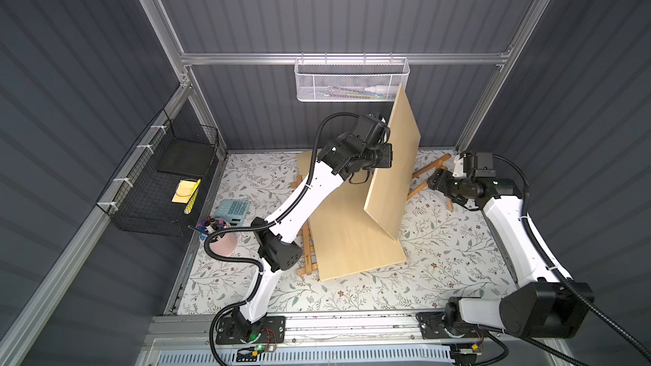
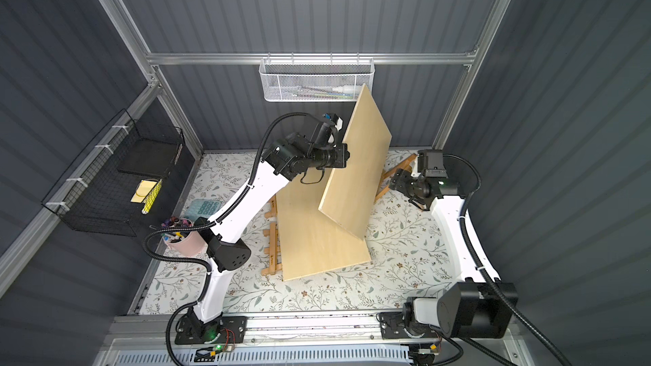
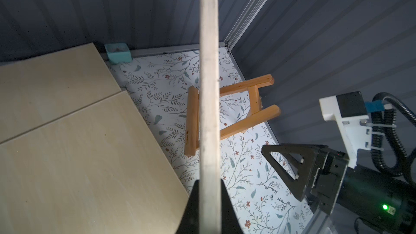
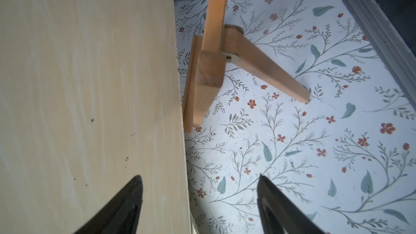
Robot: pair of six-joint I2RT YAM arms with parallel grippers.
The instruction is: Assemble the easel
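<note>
My left gripper (image 1: 388, 156) is shut on the upper part of a light wooden board (image 1: 396, 162), which stands tilted and nearly edge-on. In the left wrist view this board (image 3: 210, 82) runs straight up between the dark fingers. Beneath it a second board (image 1: 359, 247) lies flat on the table. To the right, my right gripper (image 1: 440, 181) is open and empty above a small wooden easel frame (image 3: 243, 127). The right wrist view shows that frame (image 4: 210, 73) partly behind the held board's edge, apart from my fingers (image 4: 125, 208).
Another wooden frame (image 1: 307, 247) lies partly beneath the flat board's left edge. A pink pen cup (image 1: 222, 242) and a teal calculator (image 1: 232, 211) stand at the left. On the back wall hangs a white mesh basket (image 1: 352, 84). The front right table is clear.
</note>
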